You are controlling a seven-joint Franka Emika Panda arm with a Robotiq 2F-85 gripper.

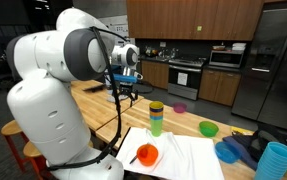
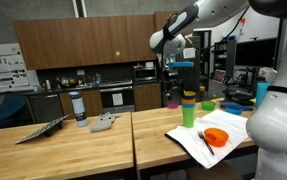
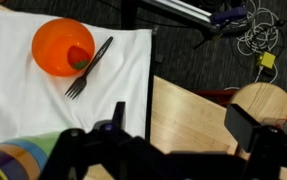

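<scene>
My gripper is open, its two fingers wide apart with only bare wooden tabletop between them. It hangs above the table, left of a stack of cups (image 1: 156, 118) in the first exterior view; the stack has a green bottom and yellow and blue bands higher up. An orange bowl (image 3: 53, 40) sits on a white cloth (image 3: 113, 85) and holds a red strawberry-like item (image 3: 78, 56). Beside the bowl lies a dark fork (image 3: 90, 67). In the wrist view, the cup stack (image 3: 18, 155) fills the lower left, apart from my fingers.
Beyond the cloth stand a pink bowl (image 1: 179, 107), a green bowl (image 1: 208, 128) and a blue bowl (image 1: 227, 152). A blue cup (image 1: 274, 161) is at the right edge. Round wooden stools (image 1: 13, 128) flank the table's left side. The tabletop left of the cloth is largely clear.
</scene>
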